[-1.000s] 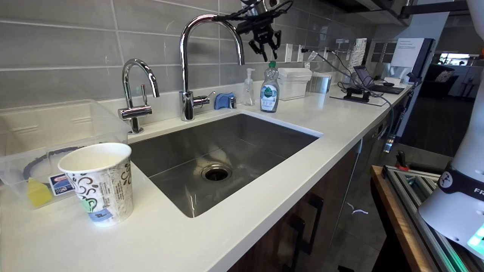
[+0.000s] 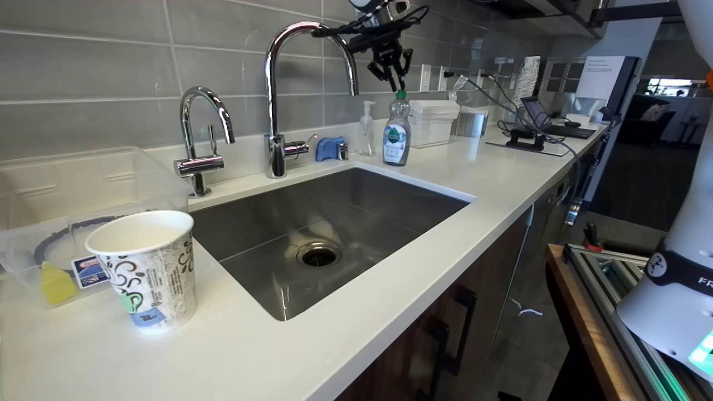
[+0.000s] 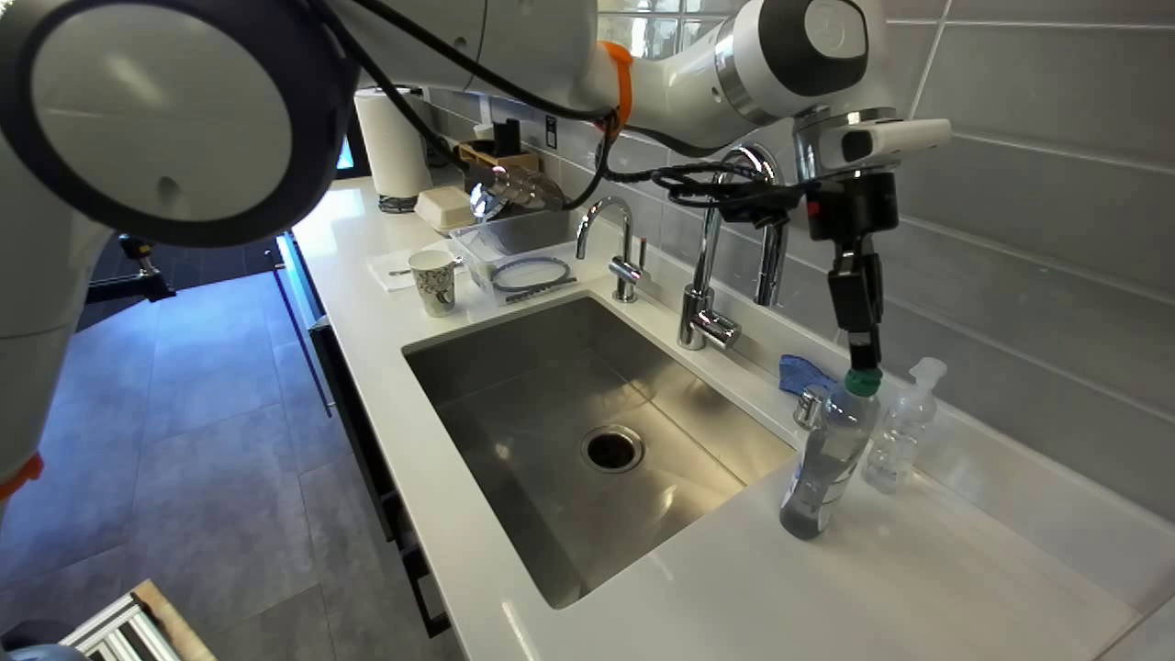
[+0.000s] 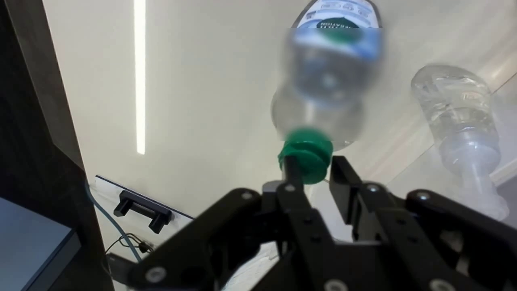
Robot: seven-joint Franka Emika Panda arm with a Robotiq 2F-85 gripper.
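A clear dish soap bottle (image 2: pixel 395 133) with a green cap (image 3: pixel 862 381) stands upright on the counter, by the sink's far right corner in the first exterior view. My gripper (image 2: pixel 398 87) points down right at the cap. In the wrist view the gripper has its fingers apart, the gap narrow, with the green cap (image 4: pixel 310 150) at the tips. The cap lies more toward the left finger (image 4: pixel 293 170), which covers part of it. Whether the fingers touch the cap cannot be made out.
Beside the bottle stands a clear pump bottle (image 3: pixel 903 424), with a blue sponge (image 3: pixel 804 375) close by. A tall faucet (image 2: pixel 272 100) rises behind the empty sink (image 2: pixel 321 227). A paper cup (image 2: pixel 148 274) sits at the sink's near left end. The counter to the bottle's right holds a white lidded bin and, farther along, a laptop.
The fingers have come closer together. My gripper has moved slightly lower, toward the green cap. The bottle has barely shifted, if at all.
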